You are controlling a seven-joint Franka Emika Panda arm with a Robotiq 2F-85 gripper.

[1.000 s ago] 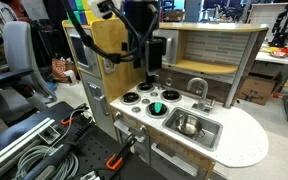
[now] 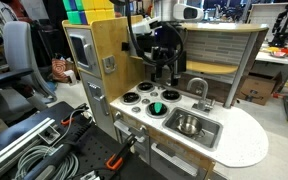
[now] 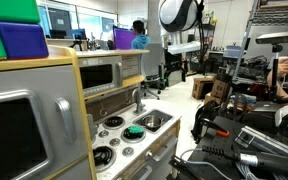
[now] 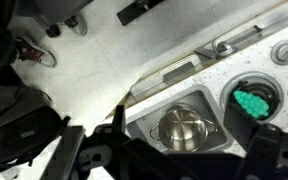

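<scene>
A green object (image 2: 157, 107) lies on one of the stove's front burners; the wrist view shows the same bumpy green thing (image 4: 252, 104) inside a dark round ring. In the sink basin (image 2: 212, 136) rests a round metal pot (image 4: 181, 128). My gripper (image 2: 164, 74) hangs well above the sink side of the counter, pointing down. Its dark fingers (image 4: 99, 145) are spread apart along the bottom of the wrist view, with only the sink and pot seen far below between them. In the second exterior view my gripper (image 3: 172, 72) hangs clear of the counter.
Behind the sink rises a faucet (image 2: 202, 90). A wooden shelf (image 2: 212, 68) spans the back, and a cabinet with a silver oven (image 2: 82, 48) bounds the left. The white counter (image 2: 242, 140) at right is bare. Cables (image 2: 46, 160) lie in front.
My arm has drawn away from the front camera, toward the back of the toy kitchen, and now looks smaller. The green object and the pot stay where they were.
</scene>
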